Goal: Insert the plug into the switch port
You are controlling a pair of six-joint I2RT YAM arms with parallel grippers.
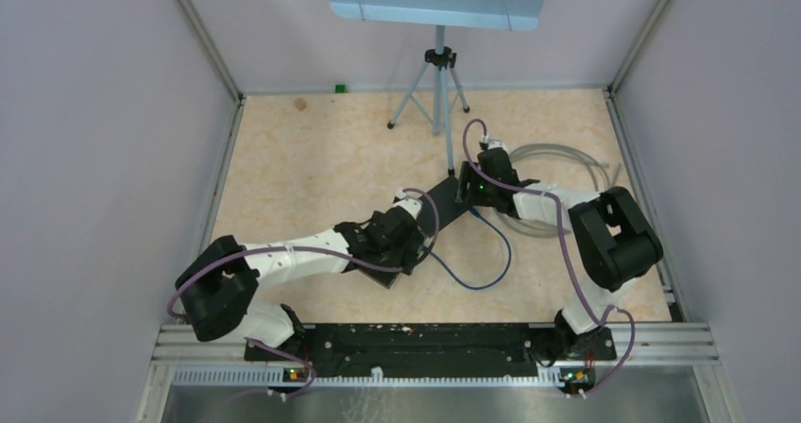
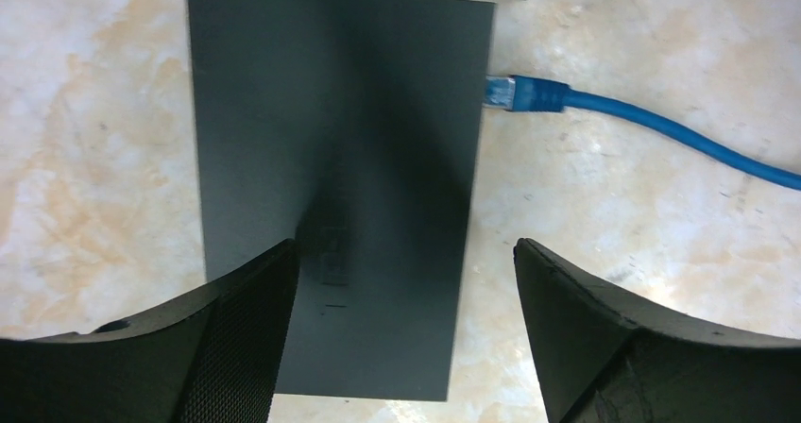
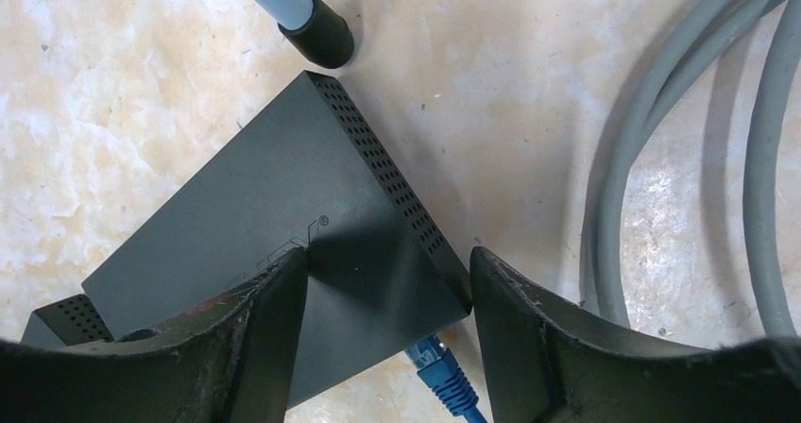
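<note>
Two flat black switch boxes lie on the table, joined by a blue cable (image 1: 489, 285). In the left wrist view, one box (image 2: 331, 111) has a blue plug (image 2: 534, 93) at its right edge; the clear tip shows partly, and how far it is in the port I cannot tell. My left gripper hangs above that box, open and empty. The other box (image 3: 255, 196) appears in the right wrist view, with the cable's second plug (image 3: 440, 376) meeting its lower edge. Over this box's corner, my right gripper has its fingers apart, one beyond the perforated side.
A tripod foot (image 3: 321, 31) stands close to the far box's upper corner. Coiled grey hose (image 3: 614, 225) lies to the right. The table's left and back left are clear.
</note>
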